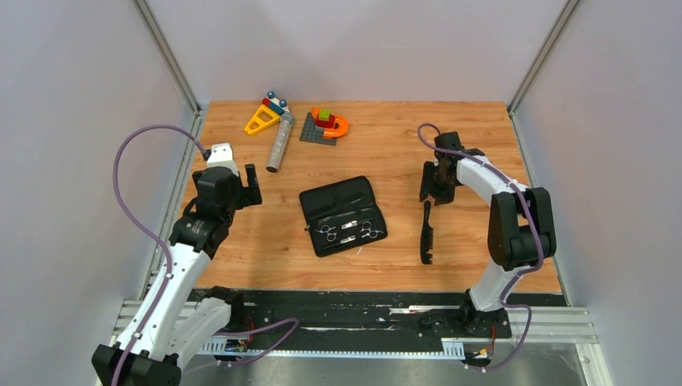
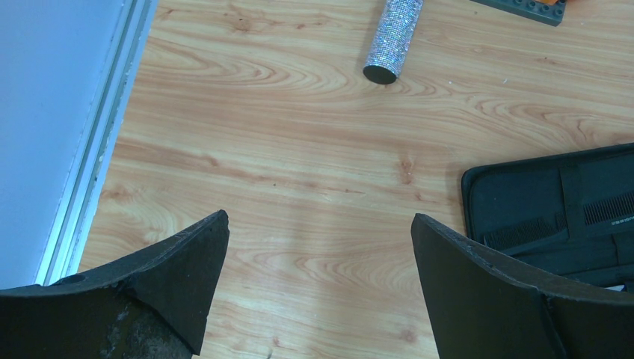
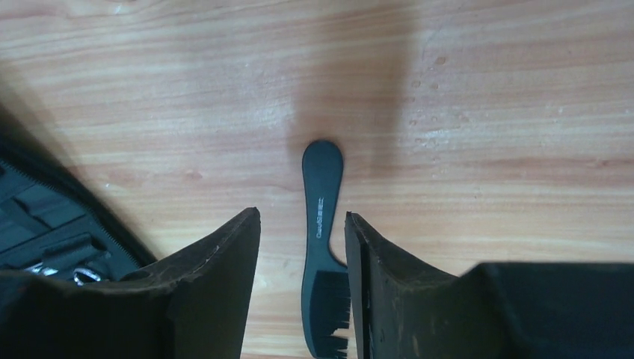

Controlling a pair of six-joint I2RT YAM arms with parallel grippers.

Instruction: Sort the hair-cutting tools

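Observation:
The black case [image 1: 343, 216] of scissors and tools lies open mid-table, also at the right of the left wrist view [image 2: 523, 202]. A black comb [image 1: 426, 233] lies right of it; in the right wrist view its handle [image 3: 322, 172] points up between the fingers of my open right gripper, which holds nothing and stands just above the handle's end. My left gripper is open and empty over bare wood, left of the case.
At the back left stand a glittery cylinder [image 1: 280, 145], a yellow toy [image 1: 257, 122] and a grey plate [image 1: 314, 135] with coloured blocks. The back right and front left of the table are largely clear.

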